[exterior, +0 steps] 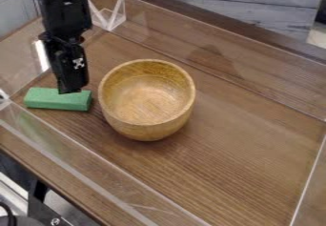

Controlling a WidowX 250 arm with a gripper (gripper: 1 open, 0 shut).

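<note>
My black gripper [71, 77] hangs at the left of the view, open, just above a green block [59, 99] that lies flat on the wooden table. Nothing shows between its fingers. To the right of the block is a wooden bowl [147, 101], empty.
A clear plastic object [109, 15] stands at the back left beyond the gripper. The table [235, 134] is clear to the right of the bowl. The table's near left edge runs diagonally at the lower left, with dark cables below.
</note>
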